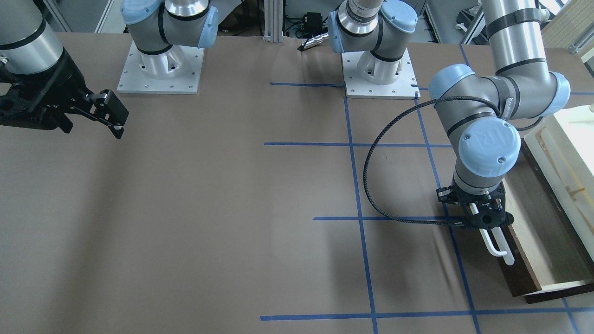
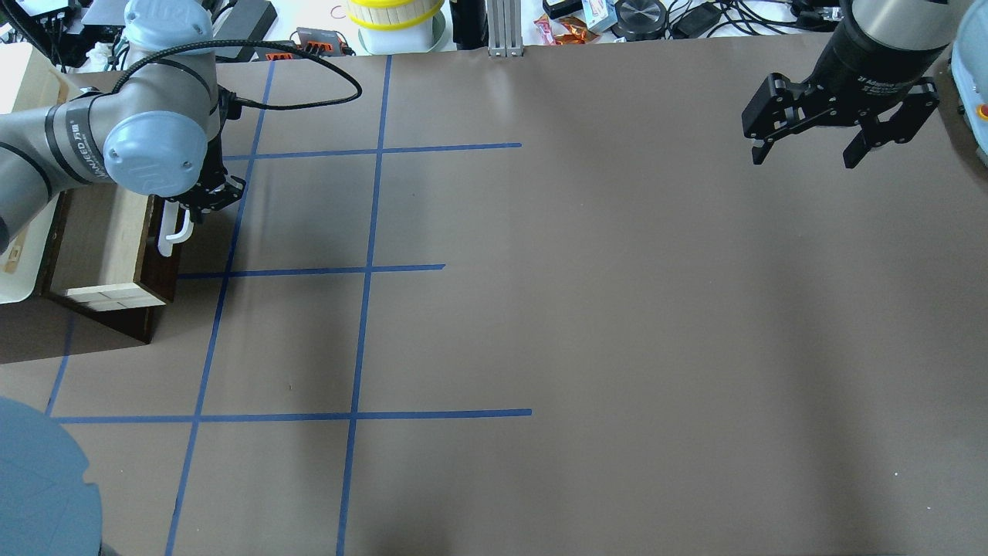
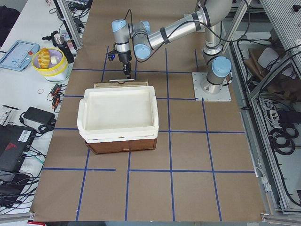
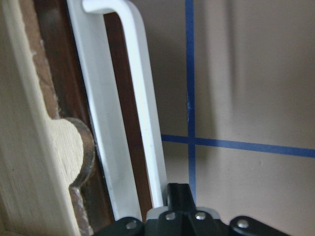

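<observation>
My gripper (image 1: 479, 214) is at the white U-shaped drawer handle (image 4: 140, 88) on the dark wooden front of a drawer (image 1: 534, 234). Its black fingertips show at the bottom of the left wrist view, against the handle bar; whether they are shut on it is hard to tell. In the top view the drawer (image 2: 102, 250) is mostly beneath my arm. A white lid or tray (image 3: 117, 113) covers the box, with the drawer's edge showing behind it in the left view.
Blue tape lines cross the table (image 2: 602, 306), whose middle is clear. Another black gripper (image 1: 94, 111) hangs at the left of the front view. Cluttered white side table (image 3: 19, 84) beyond the board's edge.
</observation>
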